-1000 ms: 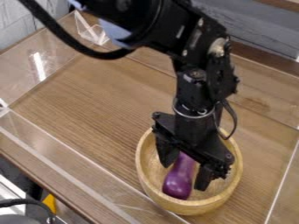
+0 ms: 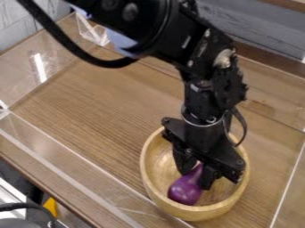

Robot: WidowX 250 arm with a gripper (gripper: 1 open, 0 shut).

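Observation:
A wooden bowl (image 2: 167,191) sits at the lower right of the wooden surface. Inside it lies a purple eggplant-like object (image 2: 186,189), its upper end hidden under the fingers. My black gripper (image 2: 201,170) is down inside the bowl, shut on the purple object near that upper end.
The wooden counter (image 2: 95,111) is clear to the left and behind the bowl. Clear plastic panels line its left and near edges. A tiled wall and a wooden ledge run along the back. Cables and a yellow item lie below the near left edge.
The gripper's fingers have drawn together from a wider spread and now close on the purple object's upper end, covering more of it.

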